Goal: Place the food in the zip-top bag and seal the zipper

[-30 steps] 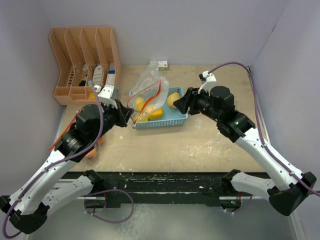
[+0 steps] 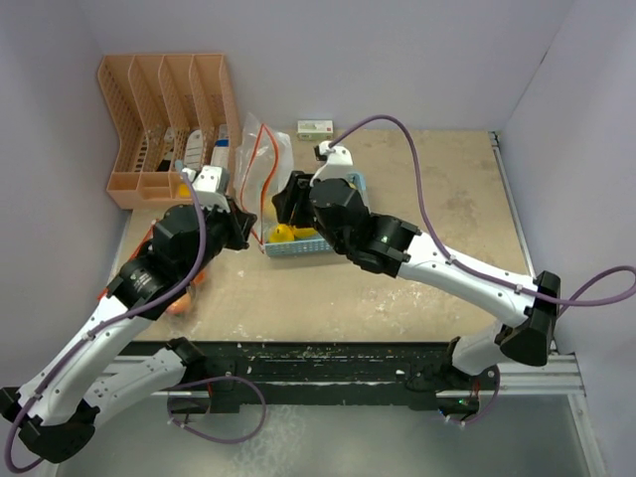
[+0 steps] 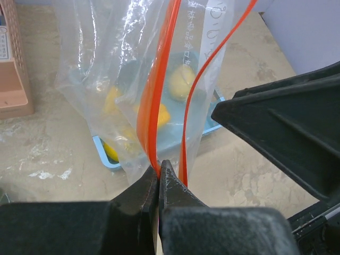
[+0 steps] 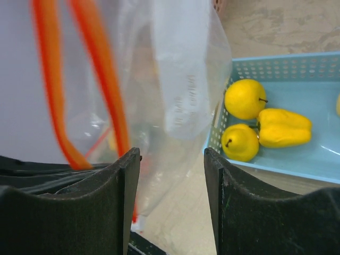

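Observation:
A clear bag (image 2: 260, 164) with an orange zipper edge hangs from my left gripper (image 2: 245, 227), whose fingertips pinch one corner of its mouth. In the left wrist view the orange zipper strips (image 3: 154, 106) rise apart from that pinch. My right gripper (image 2: 285, 207) stands open close to the bag's right side. The right wrist view shows its two fingers (image 4: 211, 170) apart, and the bag's film (image 4: 180, 69) lies beyond them; whether they touch it I cannot tell. A yellow pepper (image 4: 284, 128) and round yellow fruit (image 4: 244, 99) lie in the blue basket (image 4: 276, 69).
A pink divided rack (image 2: 129, 189) holding several packages stands at the back left. A small white-green box (image 2: 315, 129) sits by the back wall. Orange round items (image 2: 181, 303) lie left, partly behind my left arm. The table's right side is clear.
My right gripper has swung left from beyond the basket to beside the bag. The bag now stands more upright, its top shifted left. The left gripper has barely moved and keeps its pinch.

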